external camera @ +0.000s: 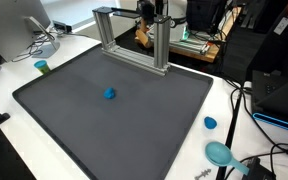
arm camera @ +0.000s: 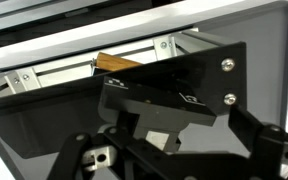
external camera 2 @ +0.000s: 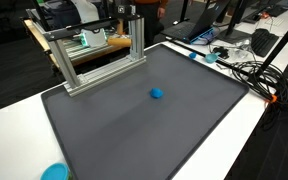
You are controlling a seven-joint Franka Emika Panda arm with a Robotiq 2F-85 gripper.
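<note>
My gripper (external camera: 147,10) is at the far end of the mat, above the metal rack, mostly cut off by the top edge. In the wrist view its fingers stand apart, so the gripper is open. A black block-like piece (arm camera: 154,103) shows in front of the fingers; whether it touches them I cannot tell. An orange-brown wooden piece (arm camera: 114,63) shows partly behind the rack's black plate, and also in the first exterior view as a wooden piece (external camera: 142,38). A small blue object (external camera: 110,93) rests on the dark grey mat (external camera: 114,130).
The metal rack (external camera 2: 104,75) stands along the mat's edge. A blue-topped green cup (external camera: 42,67) is off the left side. To the right lie a blue round piece (external camera: 210,123), a teal ladle-like object (external camera: 222,155) and cables (external camera: 249,105). Most of the mat is clear.
</note>
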